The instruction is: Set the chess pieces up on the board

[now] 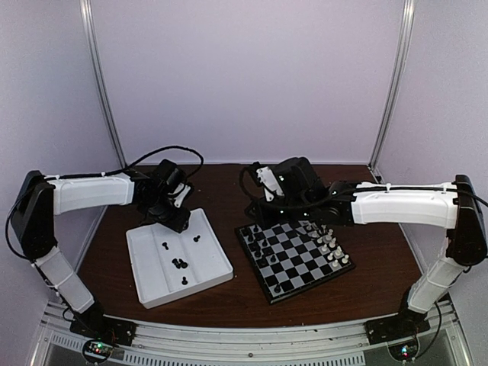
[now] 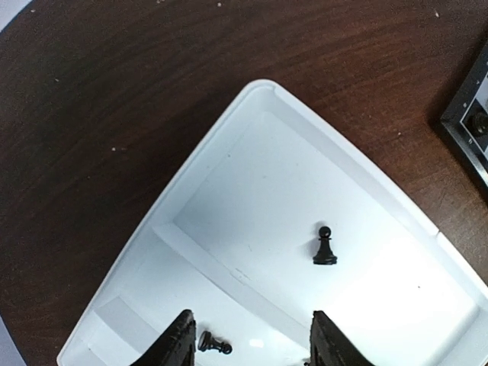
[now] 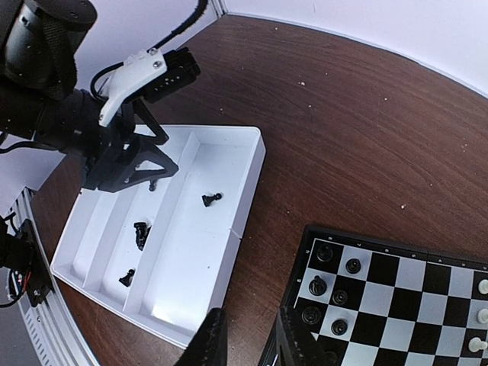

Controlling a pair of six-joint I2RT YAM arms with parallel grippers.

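Several black pieces lie in the white tray (image 1: 213,284). One is a black pawn (image 2: 325,250) on its side in the tray's wide section; another black piece (image 2: 214,343) lies across the divider. Over the tray's back end hangs my left gripper, its fingers apart and empty. The chessboard (image 3: 412,309) carries black pieces along its left side and white pieces (image 1: 336,255) along its right. Above the board's back left corner, my right gripper has a narrower gap between its fingers, with nothing held.
Bare brown table (image 1: 229,191) lies behind the tray and the board, and a strip of it runs between them. The right forearm (image 1: 335,206) passes over the board's back part and hides some squares.
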